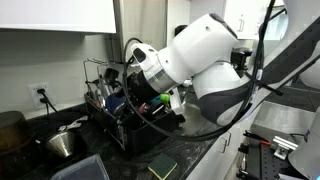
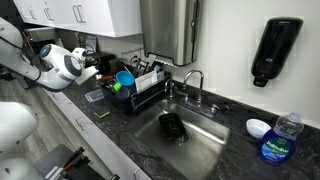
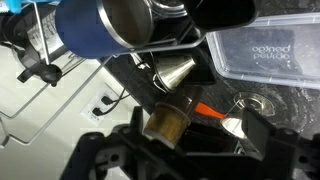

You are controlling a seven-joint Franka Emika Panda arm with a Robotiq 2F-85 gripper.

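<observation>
My gripper stands open in the wrist view, its dark fingers (image 3: 268, 140) spread along the lower edge, with no object held. Beyond them lie a brown canister (image 3: 165, 125), an orange-red handle (image 3: 207, 110), a small metal cup (image 3: 174, 68) and a clear round vessel (image 3: 252, 103). A dark blue cup (image 3: 92, 25) sits in the wire rack at the upper left. In exterior view 1, the white arm (image 1: 185, 55) reaches over the dish rack (image 1: 150, 128), and the gripper tips are hard to make out.
On the counter are a clear container (image 1: 90, 168), a sponge (image 1: 162, 166), a metal cup (image 1: 63, 144) and dark canisters (image 1: 14, 132). Exterior view 2 shows the sink (image 2: 205, 125), faucet (image 2: 195, 80) and a blue bottle (image 2: 282, 138) to the right. A wall outlet (image 3: 100, 103) lies behind.
</observation>
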